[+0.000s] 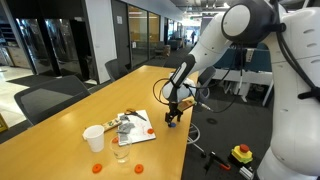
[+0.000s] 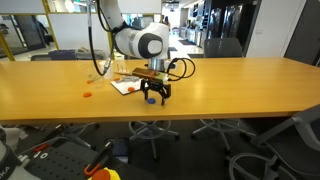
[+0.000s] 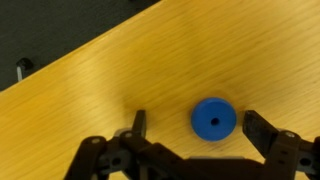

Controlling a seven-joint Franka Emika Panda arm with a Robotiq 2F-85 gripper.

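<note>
In the wrist view a round blue disc with a small dark centre lies on the wooden table, nearer the right finger than the left. My gripper is open, its fingers to either side of the disc, and nothing is held. From the second exterior view, the same blue disc shows close to the table's front edge, below the gripper. In the first exterior view the gripper is small, low over the table near its edge.
A white sheet with items on it lies beside the arm. Beyond it stand a white cup and a clear glass. Several orange-red discs, one of them near the cup, are scattered about. The table's far part is bare.
</note>
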